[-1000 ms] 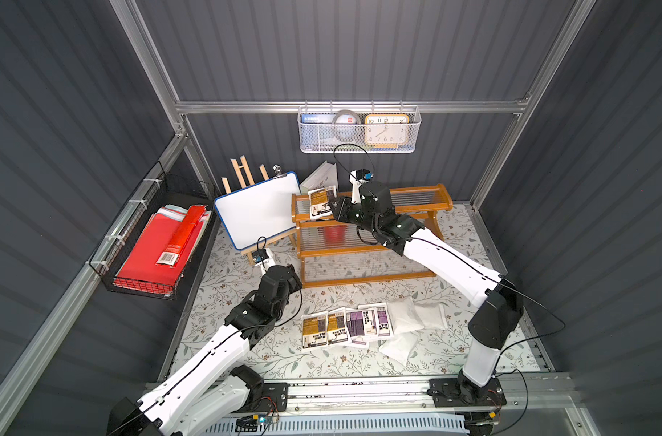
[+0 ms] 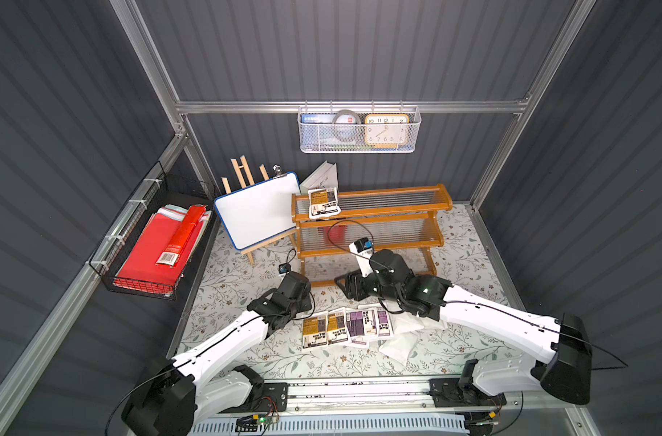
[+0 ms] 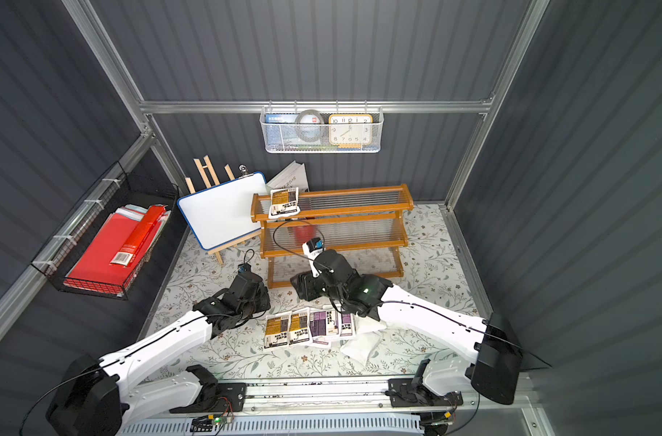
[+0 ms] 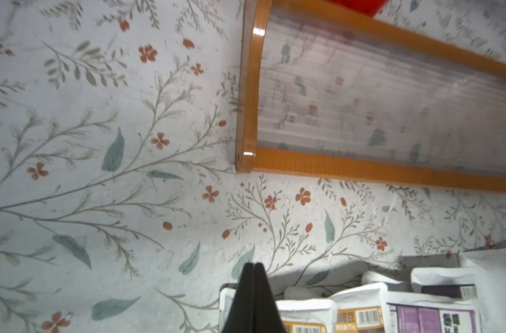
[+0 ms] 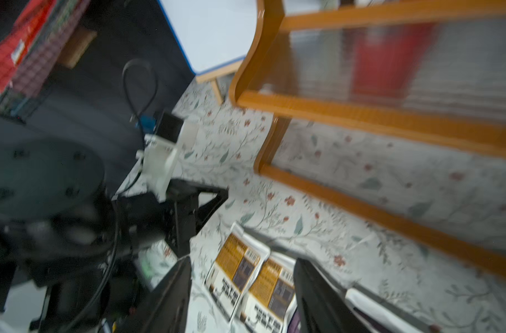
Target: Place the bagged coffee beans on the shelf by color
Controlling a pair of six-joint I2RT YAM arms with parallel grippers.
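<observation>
One bagged coffee with a yellow-brown label (image 2: 323,201) lies on the wooden rack's top shelf (image 2: 389,209), at its left end. On the table lie yellow-brown bags (image 2: 315,328) and purple bags (image 2: 360,322) in a row. My left gripper is shut, nothing visible between its fingers, above the table left of the row. My right gripper stands open above the row, in front of the rack, with bags seen below between its fingers.
Plain white bags (image 2: 399,348) lie at the row's right. A whiteboard (image 2: 252,209) on an easel stands left of the rack. A wire basket with red items (image 3: 98,261) hangs on the left wall.
My right gripper has come down from the top shelf toward the row, leaving the bag there. My left gripper has shifted right, toward the row.
</observation>
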